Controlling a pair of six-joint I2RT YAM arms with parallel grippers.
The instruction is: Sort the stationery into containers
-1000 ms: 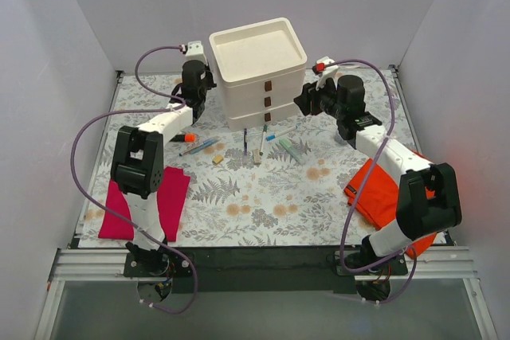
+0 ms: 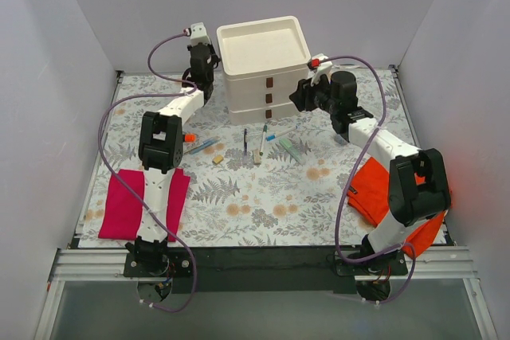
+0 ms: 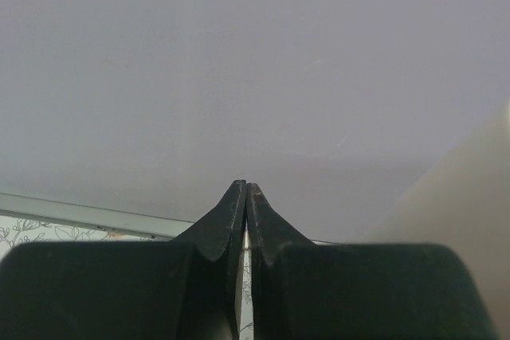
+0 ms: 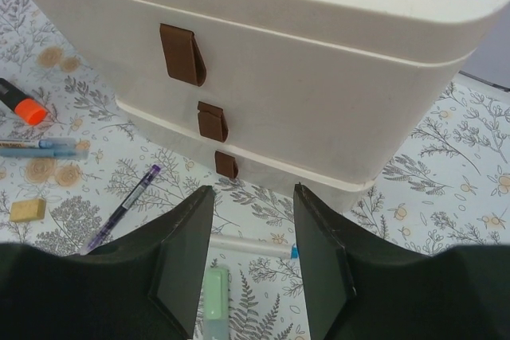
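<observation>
The white drawer box (image 2: 243,85) with brown tabs stands at the back, tray top facing up. My left gripper (image 2: 210,61) is at its back-left side; in the left wrist view its fingertips meet, shut and empty. My right gripper stands part open before the box's tabs, nothing between its fingers. Loose on the table are an orange-black marker (image 4: 29,111), blue pens (image 4: 40,149), a purple pen (image 4: 123,209), a yellow block (image 4: 27,209), a white pen (image 4: 251,246) and a green item (image 4: 215,296).
A red cloth (image 2: 118,205) lies front left, an orange cloth (image 2: 370,193) front right under the right arm. The front middle of the table is clear. Walls (image 2: 64,117) close in the sides and back.
My left arm has moved toward the back and slightly right along the box's left side. The box appears slightly shifted right. The right arm has shifted slightly.
</observation>
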